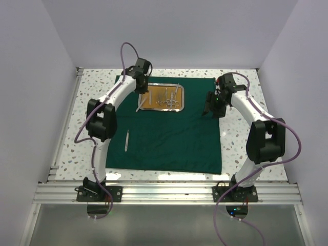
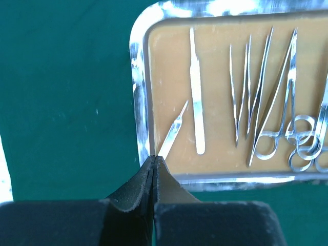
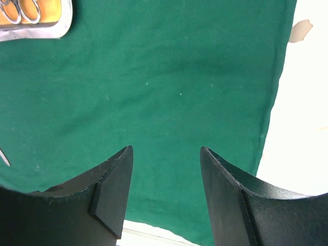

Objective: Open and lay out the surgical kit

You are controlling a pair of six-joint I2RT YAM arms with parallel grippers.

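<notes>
In the upper middle of the top view lies the steel tray (image 1: 183, 97) with an amber base. A slim silver scalpel (image 2: 171, 135) lies slanted at the tray's left side, its lower part running out over the rim in the top view. My left gripper is shut above it, hiding its lower end; nothing shows between the fingers. Upright beside it is another scalpel handle (image 2: 197, 105). Tweezers (image 2: 259, 82) and scissors (image 2: 287, 102) fill the right part. One scalpel (image 1: 127, 141) rests on the cloth. My right gripper stands open and empty above the cloth.
The green cloth (image 1: 169, 143) covers the table's middle and has wide bare room in front of the tray. Speckled tabletop (image 1: 238, 143) shows at its sides.
</notes>
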